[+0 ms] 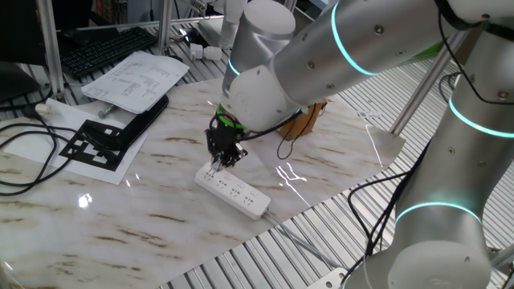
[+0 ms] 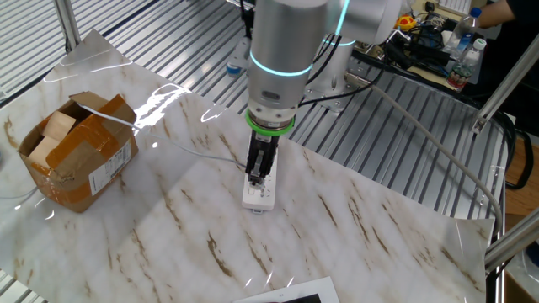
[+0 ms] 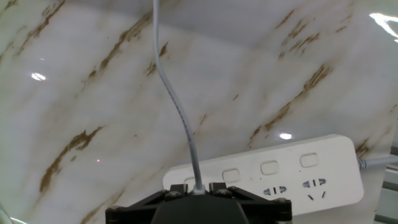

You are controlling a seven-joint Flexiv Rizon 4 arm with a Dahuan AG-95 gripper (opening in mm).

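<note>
A white power strip (image 1: 232, 193) lies flat on the marble-patterned table; in the wrist view the strip (image 3: 329, 177) shows rocker switches and socket holes. Over its far-left end in exterior view 1 is my gripper (image 1: 215, 164), pointing down. From between the black fingers in the wrist view runs a thin grey cable (image 3: 180, 115). The fingers are shut on the plug at this cable's end, of which only a small pale collar (image 3: 198, 190) shows. In exterior view 2 the gripper (image 2: 256, 180) meets the strip (image 2: 258, 198) at one end. Whether the prongs sit in a socket is hidden.
An open cardboard box (image 2: 80, 160) stands on the table, with the grey cable passing over it. Papers (image 1: 135, 80), a printed marker sheet (image 1: 96, 148) and black cables lie at the left in exterior view 1. The strip's own cord (image 1: 301, 241) leads off the table edge.
</note>
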